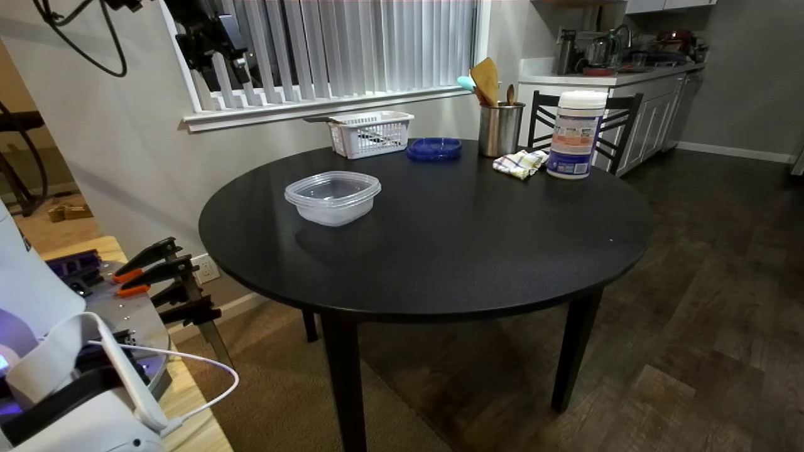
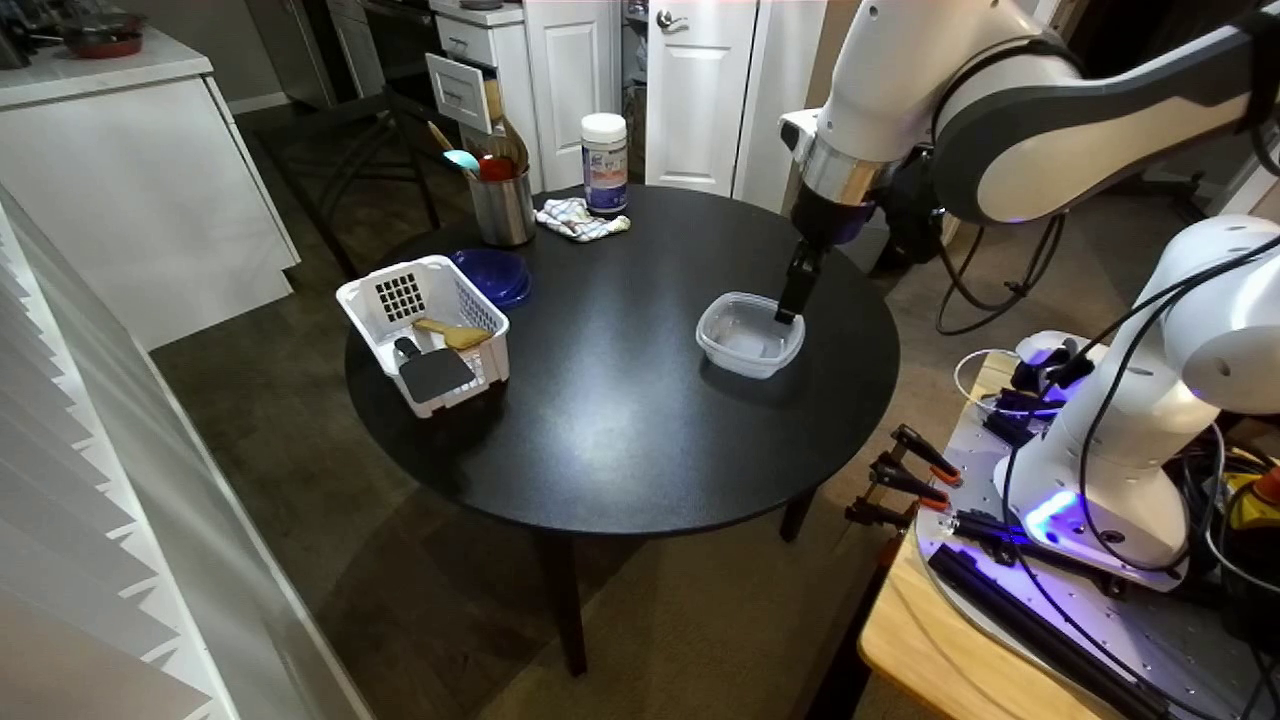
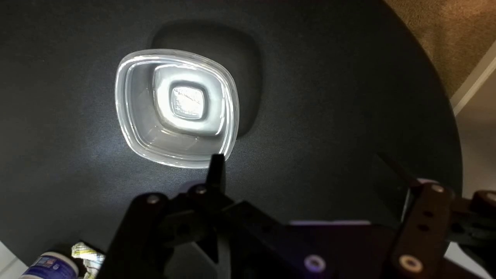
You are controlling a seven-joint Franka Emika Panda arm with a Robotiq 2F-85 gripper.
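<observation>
A clear plastic container point(image 1: 333, 198) stands empty and upright on the black round table; in the wrist view the same container point(image 3: 139, 118) is at upper left. My gripper is open, its two fingers wide apart with only bare tabletop between them. One finger point(image 3: 216, 173) overlaps the container's near rim in that view. From the side, in exterior view 1, the gripper point(image 1: 220, 64) hangs well above the table, to the left of the container. In exterior view 2 the gripper point(image 2: 798, 282) overlaps the container's right edge.
A white basket point(image 2: 480, 314) holding utensils, a blue dish point(image 2: 494, 276), a metal utensil holder point(image 2: 503, 210), a folded cloth point(image 2: 578, 218) and a wipes canister point(image 2: 605, 168) stand around the table's edge. The table's middle point(image 1: 467, 226) is clear.
</observation>
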